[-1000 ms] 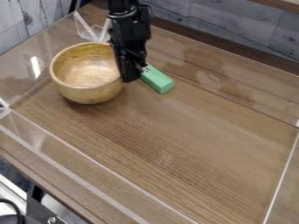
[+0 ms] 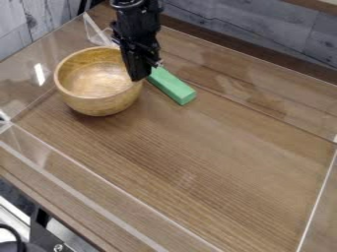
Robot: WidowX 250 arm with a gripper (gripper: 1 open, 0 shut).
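Note:
My black gripper (image 2: pixel 136 51) hangs at the top centre of the view, over the back right rim of a round tan bowl (image 2: pixel 93 96) that stands on the left of the wooden table. Whether its fingers are open or shut, and whether they touch the rim, I cannot tell. A green block (image 2: pixel 171 85) lies on the table just right of the bowl, below and right of the gripper.
The wooden table (image 2: pixel 211 177) is bare across its right and front. A grey backboard (image 2: pixel 263 25) runs along the back, and the table's edge shows at the lower left.
The gripper has shifted slightly up and left. The green block appears at the same place in the view, with little other change.

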